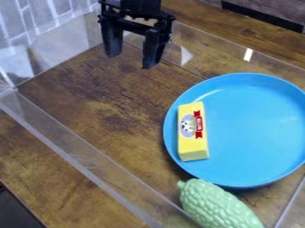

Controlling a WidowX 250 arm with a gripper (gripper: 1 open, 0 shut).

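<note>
My black gripper [131,46] hangs at the top centre, open, its two fingers apart with nothing between them, above the bare wooden floor of a clear-walled area. A blue plate [251,116] lies on the right, with a yellow box [192,132] bearing a red label and a cartoon face resting on its left part. A pale green bumpy vegetable-like object [218,203] lies at the lower right, below the plate.
Transparent walls [78,151] border the wooden surface [107,107] on several sides. The middle left of the wood, under and below my gripper, is clear.
</note>
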